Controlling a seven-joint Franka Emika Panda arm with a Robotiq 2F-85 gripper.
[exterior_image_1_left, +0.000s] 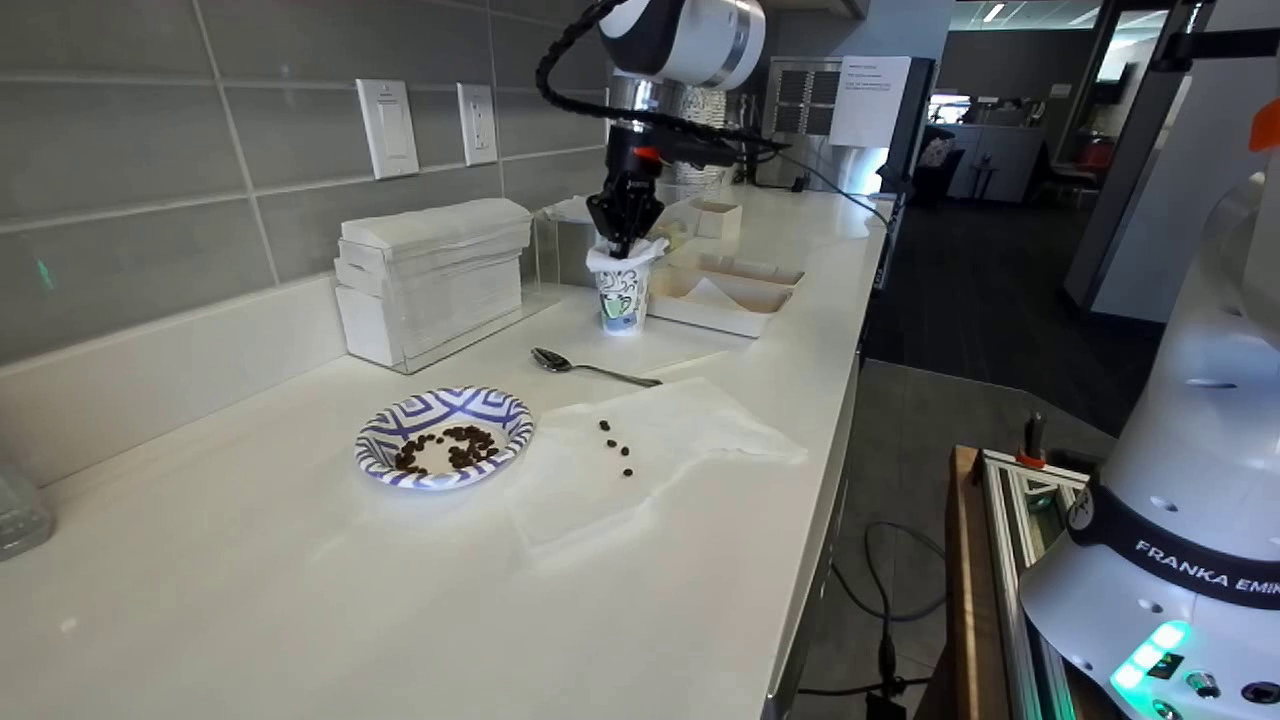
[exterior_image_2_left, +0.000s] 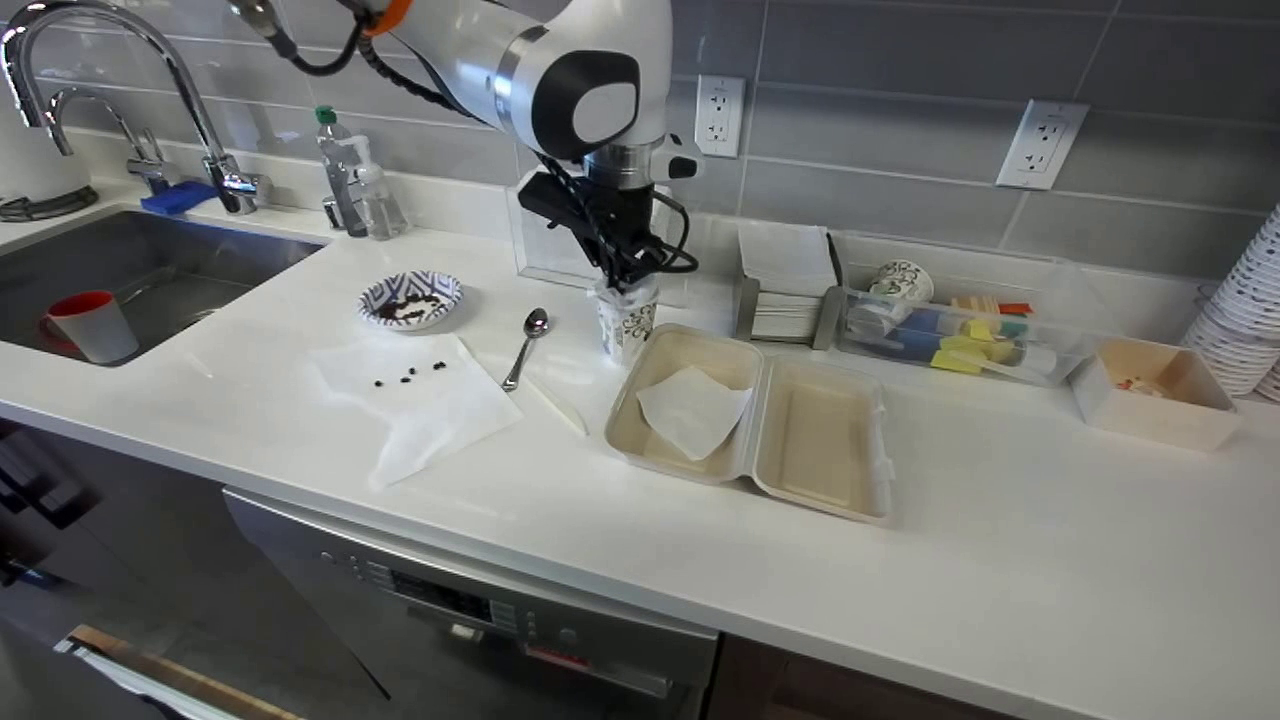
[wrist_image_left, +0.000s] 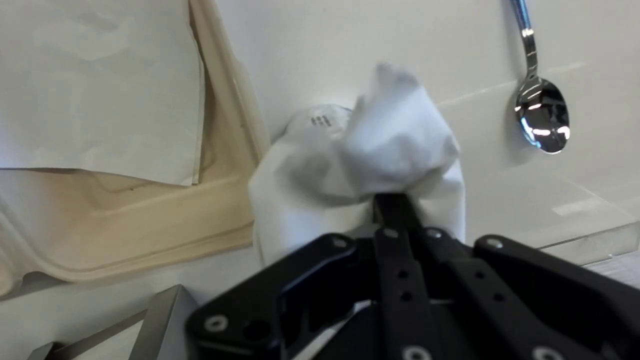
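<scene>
A patterned paper cup stands upright on the counter, with a white paper sheet draped over its mouth and bunched inward. My gripper points down at the cup's mouth, its fingers shut. In the wrist view, the dark fingertips sink into the folds of that paper. Whether any paper is pinched between them is hidden. The cup's opening is covered, with only a bit of its printed side showing beside the paper in the wrist view.
An open takeout box holding a paper piece stands right beside the cup. A spoon, a bowl of dark beans and a flat napkin with several beans lie nearby. A napkin holder stands by the wall.
</scene>
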